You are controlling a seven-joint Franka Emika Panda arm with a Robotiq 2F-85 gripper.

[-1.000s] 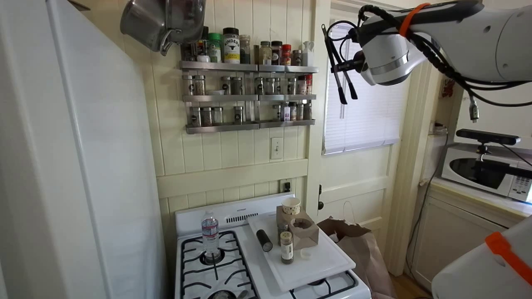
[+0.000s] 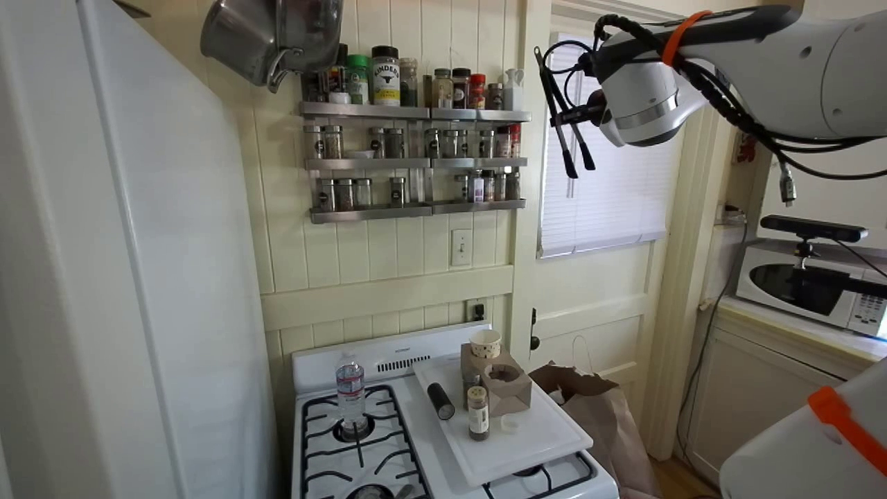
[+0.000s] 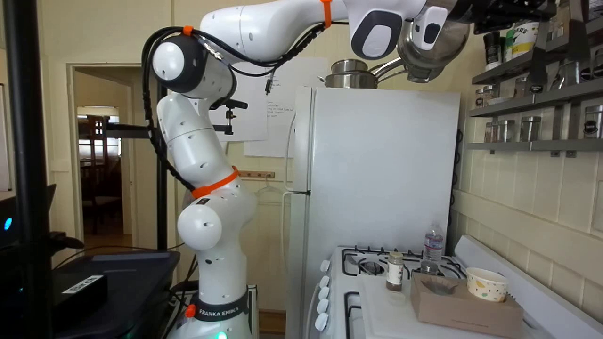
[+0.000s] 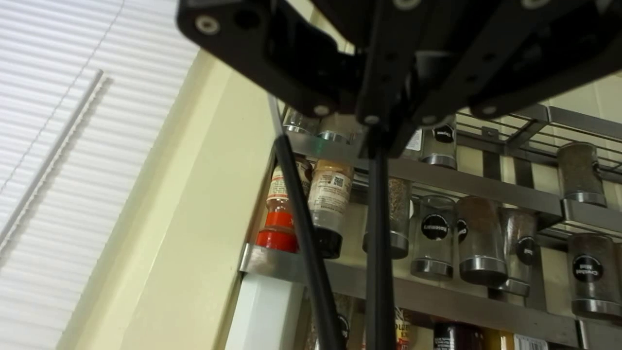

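Note:
High in front of the window blind, my gripper (image 2: 558,120) is shut on a long, thin utensil that looks like tongs (image 2: 569,163). The tongs have slim metal arms and black ends, which hang down and stand apart. Their dark arms (image 4: 379,233) cross the wrist view in front of the spice shelves, with nothing visible between their ends. How the fingers meet the tongs is hard to make out against the dark gripper body. At the upper right of exterior view 2, the dark tong ends (image 3: 578,48) hang before the shelves.
Spice racks (image 2: 370,163) full of jars line the wall left of my gripper, with a steel pot (image 2: 270,37) hanging farther left. On the stove, a white board (image 2: 532,445) carries a spice jar (image 2: 478,413), a dark cylinder (image 2: 441,400), a cardboard box (image 2: 508,395) and a paper cup (image 2: 486,344).
My gripper and the tongs have dropped very slightly. The objects on the stove and shelves look the same.

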